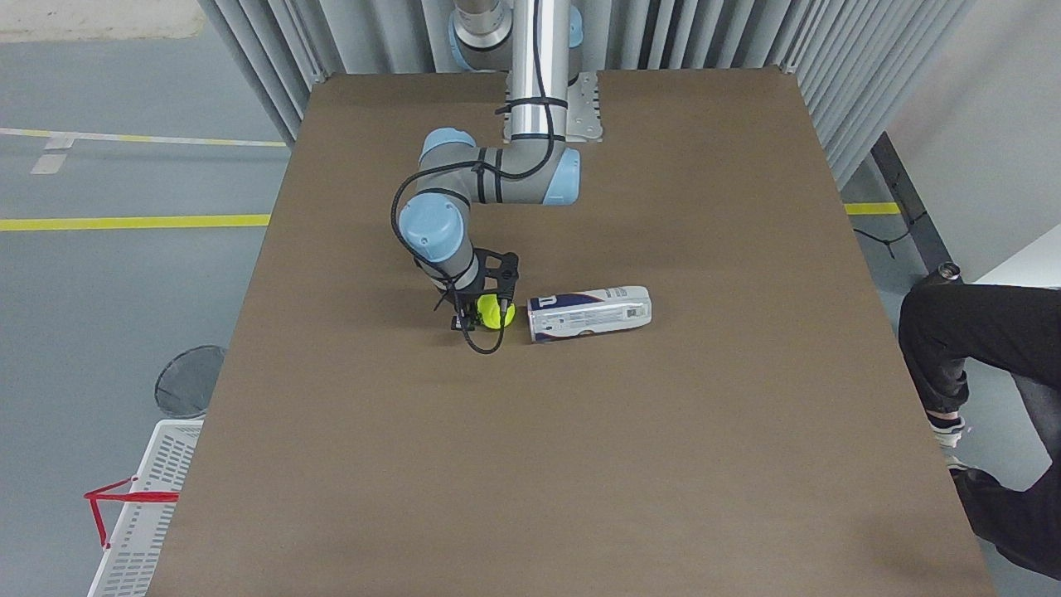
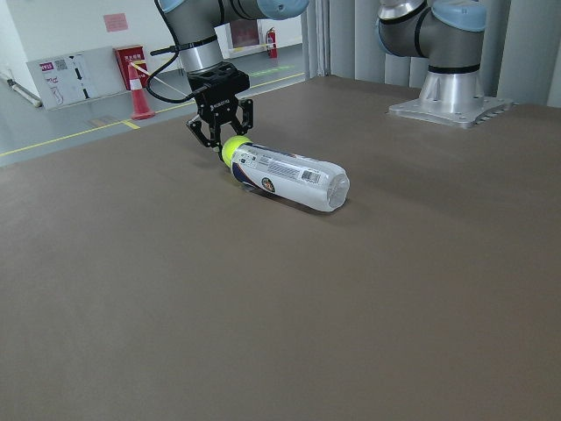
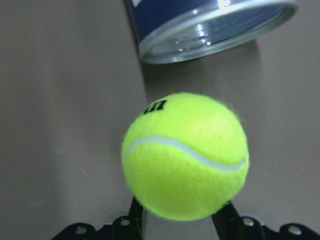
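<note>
A yellow tennis ball (image 1: 495, 310) (image 2: 232, 149) (image 3: 185, 156) sits between the fingertips of my gripper (image 1: 487, 303), which is low over the table and shut on it. Just to the right in the front view lies a white tennis-ball tube (image 1: 588, 313) (image 2: 289, 178) on its side; in the wrist view its open metal-rimmed end (image 3: 215, 35) faces the ball, a small distance beyond it. In the left view the ball hides part of the gripper's fingers.
The brown table (image 1: 557, 458) is otherwise clear, with wide room in front. The arm's base plate (image 2: 447, 114) stands at the back. Beyond the right edge are a person's legs (image 1: 985, 338); a white crate (image 1: 149, 537) stands off the left edge.
</note>
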